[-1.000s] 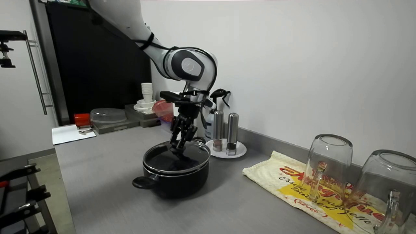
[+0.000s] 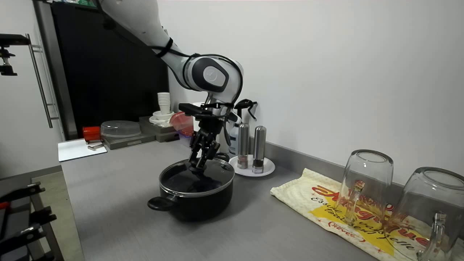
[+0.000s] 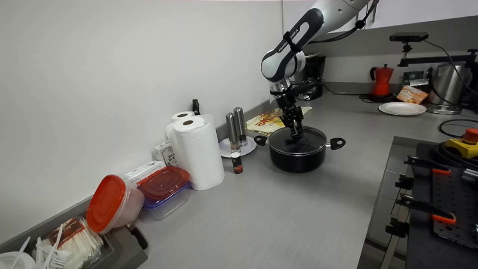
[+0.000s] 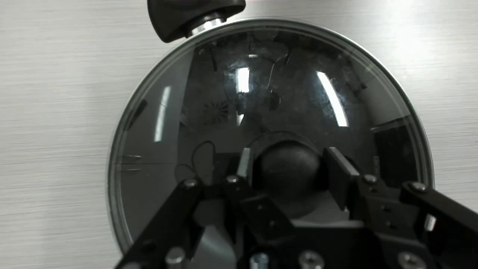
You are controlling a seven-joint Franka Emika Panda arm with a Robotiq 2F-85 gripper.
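A black pot (image 2: pixel 204 206) with two side handles stands on the grey counter. Its glass lid (image 2: pixel 180 177), edged with a metal rim, lies over the pot's mouth and looks level, with no clear gap at the edge. From above, my gripper is shut on the lid's round black knob (image 4: pixel 289 168), one finger on each side. In exterior view 2 the gripper (image 3: pixel 296 133) points down at the middle of the lid (image 3: pixel 280 142); the arm and fingers mostly hide the knob there.
Two metal-topped grinders (image 2: pixel 259 148) on a white plate (image 2: pixel 269 169) stand close behind the pot. A small spice jar (image 3: pixel 236 163) and paper towel rolls (image 3: pixel 199 154) are nearby. Glass mugs (image 2: pixel 367 187) rest on a printed cloth (image 2: pixel 304 191). The counter's front is clear.
The lid has come down slightly with my gripper; a second ago its rim sat a little above the pot's edge, and now it rests against it. The pot has stayed in place.
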